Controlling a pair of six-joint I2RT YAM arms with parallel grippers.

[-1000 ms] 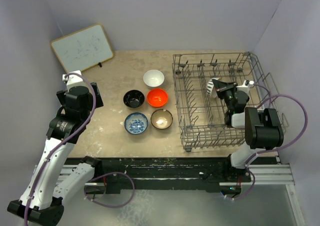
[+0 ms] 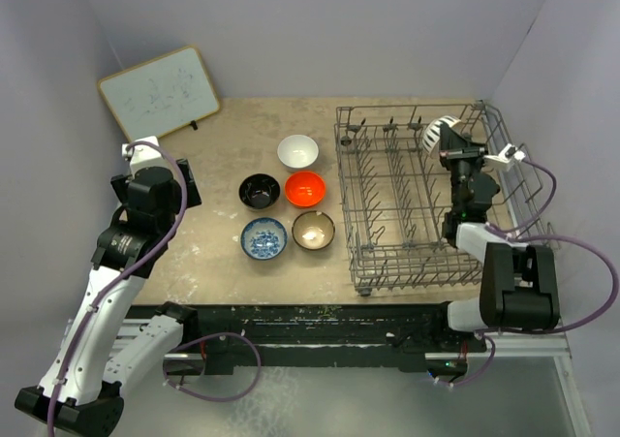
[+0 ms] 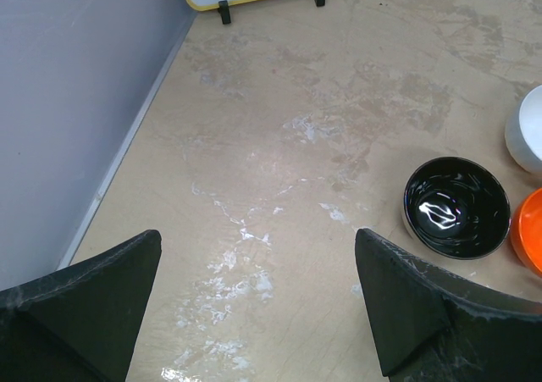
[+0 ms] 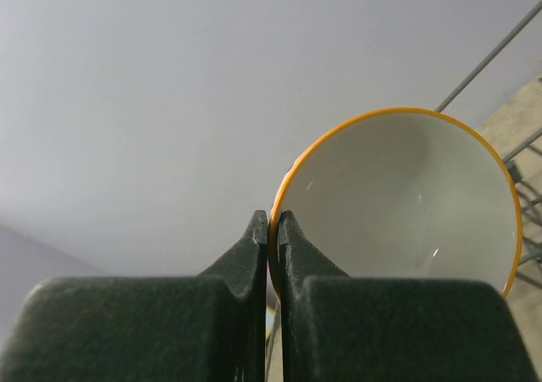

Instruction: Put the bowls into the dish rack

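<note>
My right gripper is shut on the rim of a white bowl point(image 4: 402, 200) with an orange-yellow edge. In the top view this striped white bowl point(image 2: 441, 135) is tilted on its side over the back right of the wire dish rack point(image 2: 363, 284). On the table left of the rack are a white bowl point(image 2: 297, 152), an orange bowl point(image 2: 305, 189), a black bowl point(image 2: 259, 192), a blue patterned bowl point(image 2: 263, 238) and a brown-rimmed bowl point(image 2: 314, 231). My left gripper stands open and empty over the table, left of the black bowl point(image 3: 457, 207).
A whiteboard point(image 2: 160, 93) leans at the back left. Bare table point(image 2: 203, 253) lies between the left arm and the bowls. Walls close in behind and on both sides. The rack has rows of upright wire prongs point(image 2: 368, 185).
The right gripper has carried the striped bowl backward and to the right over the rack, out from among the middle prongs. The left arm and the table bowls look unmoved.
</note>
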